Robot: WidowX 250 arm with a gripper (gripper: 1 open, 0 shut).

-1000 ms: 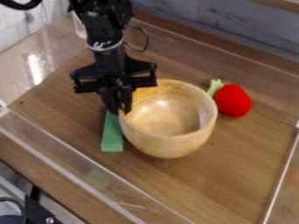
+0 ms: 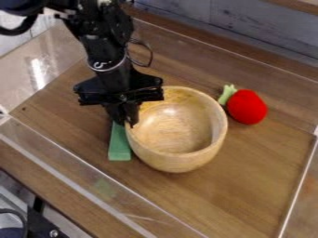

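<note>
My black gripper (image 2: 125, 116) reaches down from the top left and is shut on the left rim of a light wooden bowl (image 2: 184, 139). The bowl stands on the wooden table. A green flat piece (image 2: 119, 149) lies just left of the bowl, partly hidden behind the gripper and bowl. To the right of the bowl lies a red vegetable (image 2: 247, 108) with a pale green stem, apart from it.
The wooden tabletop (image 2: 248, 186) is clear at the front right. A clear plastic edge runs along the front left. A grey plank wall stands at the back.
Compared with about a second ago, the bowl sits slightly differently, a little lower in view; the gripper has shifted slightly with it.
</note>
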